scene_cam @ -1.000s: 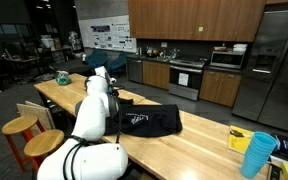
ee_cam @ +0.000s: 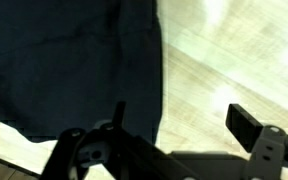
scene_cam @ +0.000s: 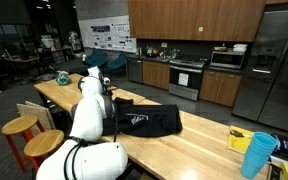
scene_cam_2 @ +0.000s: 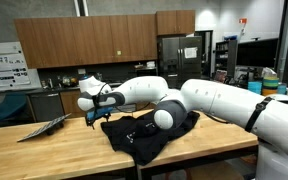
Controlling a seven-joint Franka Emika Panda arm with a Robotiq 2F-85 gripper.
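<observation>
A black cloth point(scene_cam: 154, 120) lies spread and wrinkled on the wooden table. Its dark fabric point(ee_cam: 79, 75) fills much of the left half of the wrist view, with an edge running down between my fingers. My gripper is open over that edge, one finger on the cloth's side and the other over bare wood. Nothing is seen held between them. In exterior view 2 the gripper point(scene_cam_2: 91, 121) is low near the cloth's far-left end; its height above the table is hard to judge.
A blue cup point(scene_cam: 257, 155) stands at the table's right end, near a yellow item point(scene_cam: 240, 139). A dark flat object point(scene_cam_2: 47, 129) rests on the table at left in exterior view 2. Stools point(scene_cam: 24, 125) stand beside the table. Bare wood lies right of the cloth.
The arm's far end, with the gripper, has shifted slightly left in exterior view 1. The cloth looks the same.
</observation>
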